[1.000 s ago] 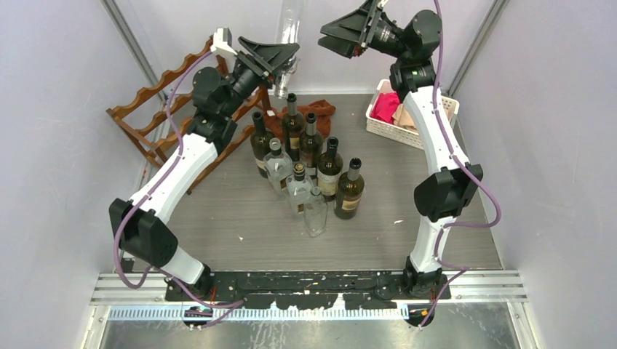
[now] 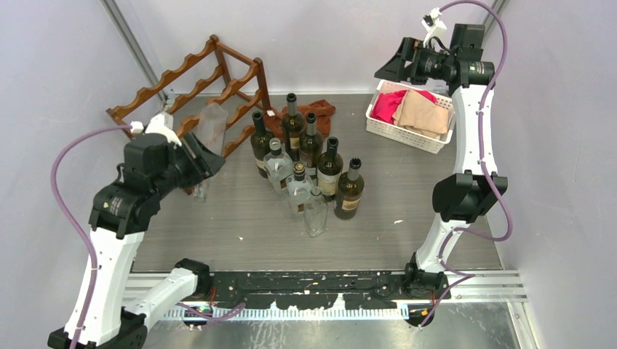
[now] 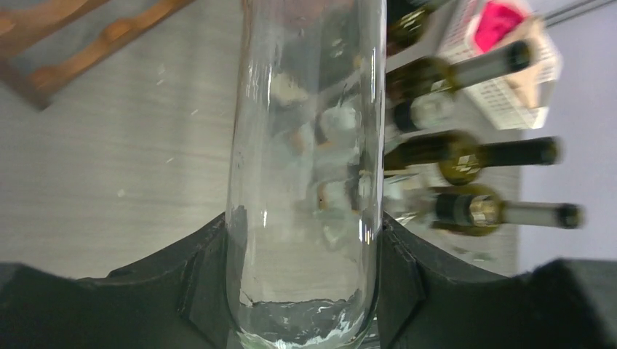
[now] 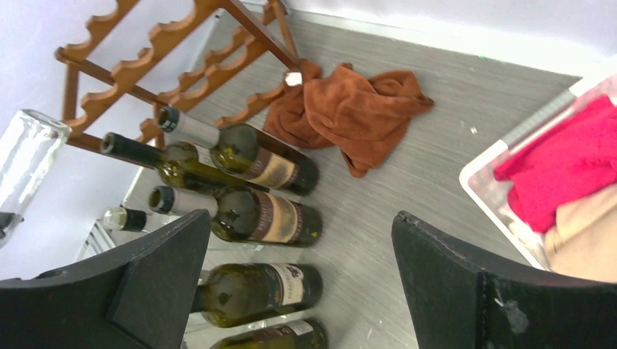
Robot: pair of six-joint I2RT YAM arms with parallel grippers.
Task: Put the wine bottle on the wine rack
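Observation:
A clear glass bottle (image 3: 305, 145) is held in my left gripper (image 2: 204, 156), its fingers shut on the upper body, near the neck; from above it lies over the front of the wooden wine rack (image 2: 169, 78) at the left. In the right wrist view its end (image 4: 29, 160) shows at the left edge. My right gripper (image 2: 399, 64) stands open and empty, high above the back right of the table. A group of dark and clear wine bottles (image 2: 349, 193) stands upright in the middle of the table, right of the rack.
A brown cloth (image 4: 371, 109) lies behind the bottles. A white basket (image 2: 389, 131) with red and beige cloths is at the back right. The table is clear at the front left and right of the bottles.
My left gripper has swung left and toward the front with the clear bottle, away from the middle back. My right gripper has moved right and somewhat toward the front.

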